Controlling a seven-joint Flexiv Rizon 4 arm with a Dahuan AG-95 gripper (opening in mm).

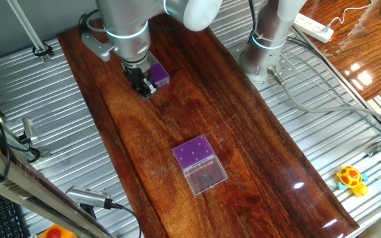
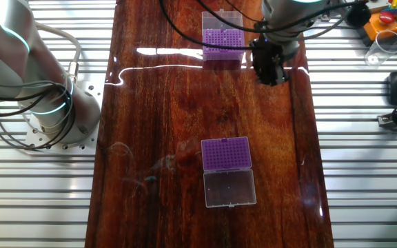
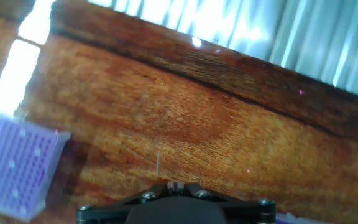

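The far box [image 1: 159, 74], clear plastic with a purple perforated rack, stands at one end of the wooden board; its open lid [image 2: 216, 19] shows in exterior view 2. The near box, a purple rack [image 1: 193, 152] with a clear lid [image 1: 205, 176] folded open, lies mid-board. My gripper [image 1: 147, 92] hangs beside the far box. In the wrist view the gripper looks shut, its fingertips together and nothing clearly between them. One purple rack [image 3: 18, 165] is at the left there. A thin pale line [image 3: 158, 164] crosses the wood; I cannot tell what it is.
Bare wood [image 2: 171, 103] separates the two boxes. Dark cables [image 2: 191, 33] loop over the far box in exterior view 2. A clear cup [image 2: 384, 47] and a toy turtle [image 1: 352, 178] stand off the board.
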